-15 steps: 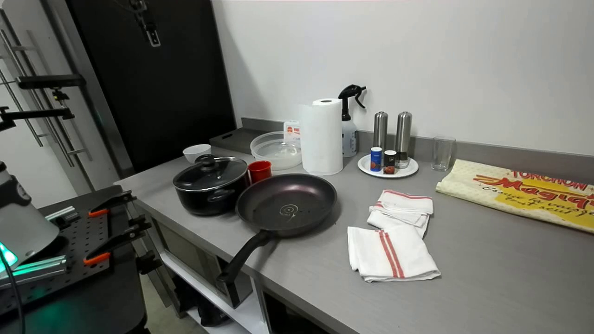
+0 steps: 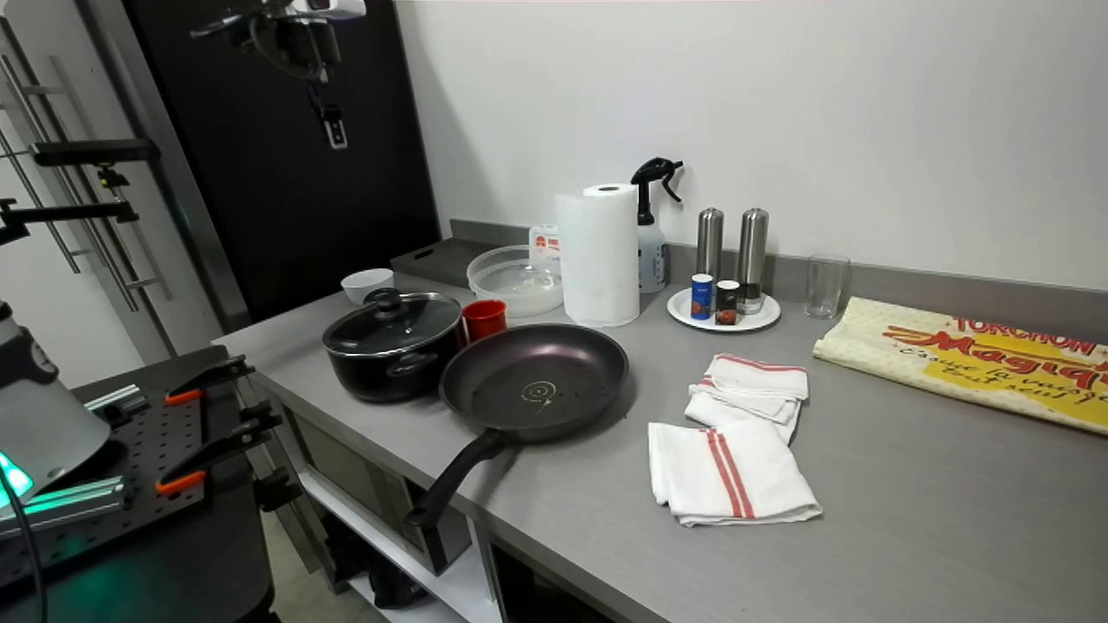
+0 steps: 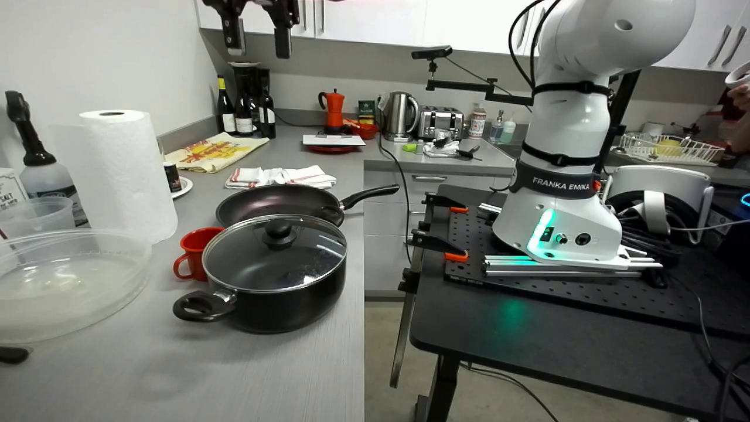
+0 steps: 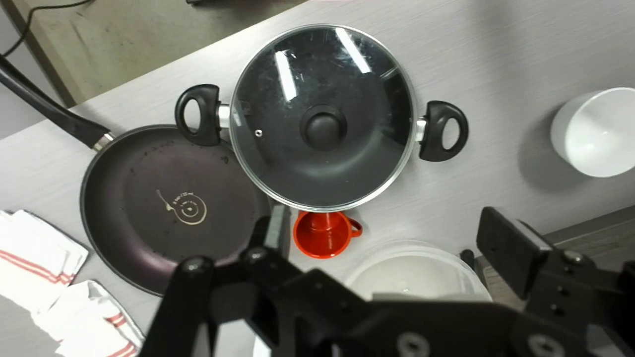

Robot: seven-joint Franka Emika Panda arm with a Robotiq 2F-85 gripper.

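High over the counter hangs my gripper (image 3: 257, 50), open, with its two fingers well apart and nothing between them. Below it, the wrist view shows a black pot (image 3: 286, 302) whose glass lid (image 4: 324, 172) is on, its round black knob (image 4: 323, 127) in the middle. A red cup (image 4: 322, 235) stands close beside the pot, its handle pointing away from the frying pan. The black frying pan (image 4: 178, 202) lies on the other side, its handle reaching past the counter's edge. Apart from these sits a white bowl (image 4: 601, 132). My gripper touches none of them.
Behind the pot are a clear plastic container (image 2: 516, 280), a paper towel roll (image 2: 599, 260) and a spray bottle (image 2: 651, 244). Folded white towels (image 2: 737, 472) lie beyond the pan. A plate (image 2: 724, 324) holds two shakers and two mills. The counter's right front is bare.
In exterior view 1, my gripper has come lower and moved right, and more of it shows now. The things on the counter have stayed in place.
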